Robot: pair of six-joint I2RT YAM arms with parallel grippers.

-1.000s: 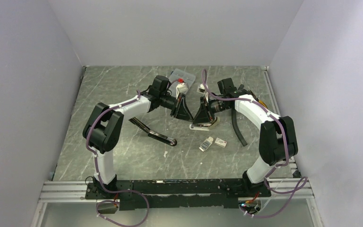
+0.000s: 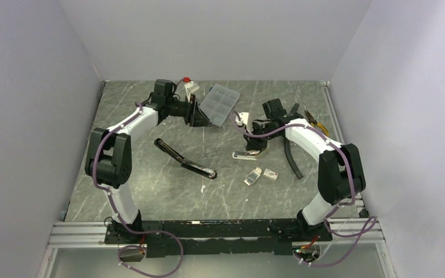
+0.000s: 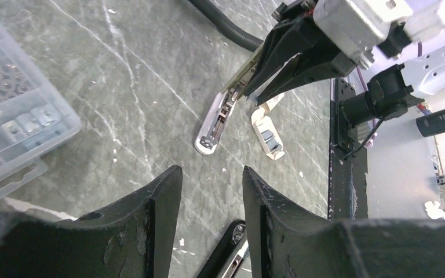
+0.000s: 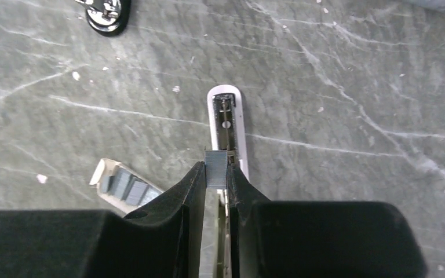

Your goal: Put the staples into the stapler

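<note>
The white-based stapler (image 4: 244, 142) lies opened on the grey table, its magazine trough showing in both wrist views. Between the fingertips of my right gripper sits a short grey strip of staples (image 4: 215, 174), held over the trough in the right wrist view. Whether the strip touches the stapler cannot be told. My left gripper hangs open and empty, off to the left in the top view (image 2: 200, 121). An open carton of staples (image 4: 128, 186) lies beside the stapler, with several grey strips inside.
A long black hinged stapler (image 2: 199, 169) lies on the left. Behind are a clear parts box (image 2: 220, 104), and to the right a black hose (image 2: 290, 159) and yellow-handled pliers (image 2: 322, 128). A small white box (image 2: 270, 174) is near the carton. The front middle is free.
My left gripper has drawn away to the left and back, leaving the right gripper's fingertips, which it was close to. The right gripper has shifted slightly to the right, near the stapler.
</note>
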